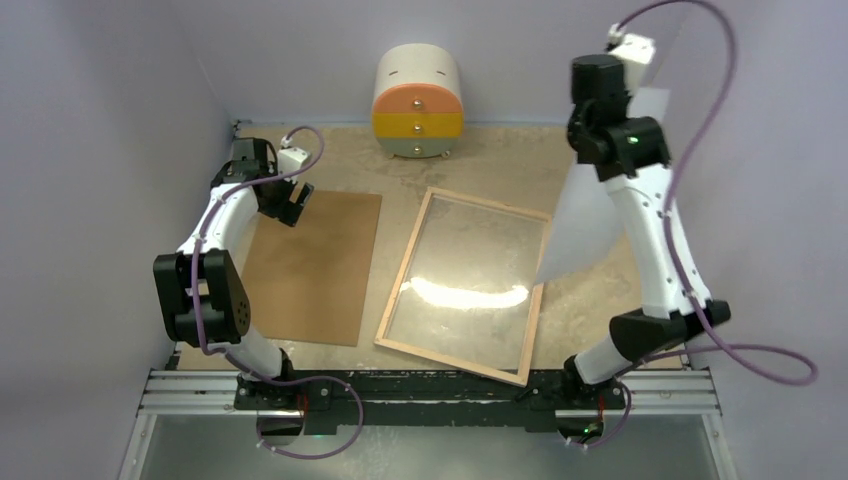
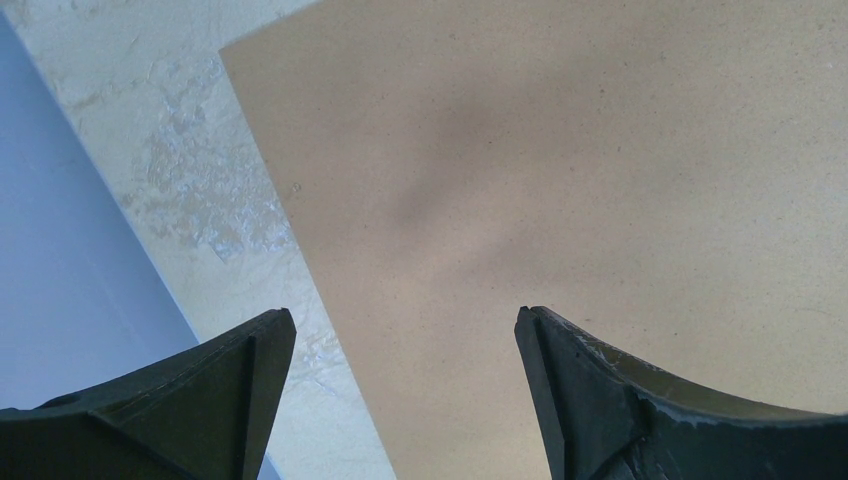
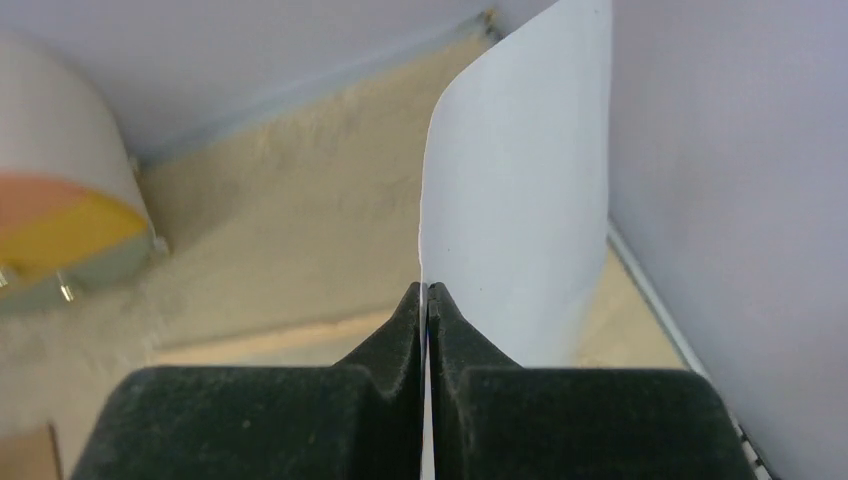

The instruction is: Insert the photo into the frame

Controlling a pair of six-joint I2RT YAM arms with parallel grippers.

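Observation:
The photo (image 1: 588, 225) hangs on the right side of the table, its plain white back towards the top camera. In the right wrist view my right gripper is shut on the thin edge of the photo (image 3: 520, 190), which curves away from the fingers. The wooden frame (image 1: 405, 265) lies flat and slightly turned at mid-table, with a clear pane inside. The photo's lower corner overlaps the frame's right edge from above. Over the brown backing board (image 2: 480, 220), my left gripper is open, nothing between its fingers.
A small drawer cabinet (image 1: 418, 105) stands at the back, behind the frame. Left of the frame lies the brown board (image 1: 310, 270), apart from it. Walls close in the left, right and back sides.

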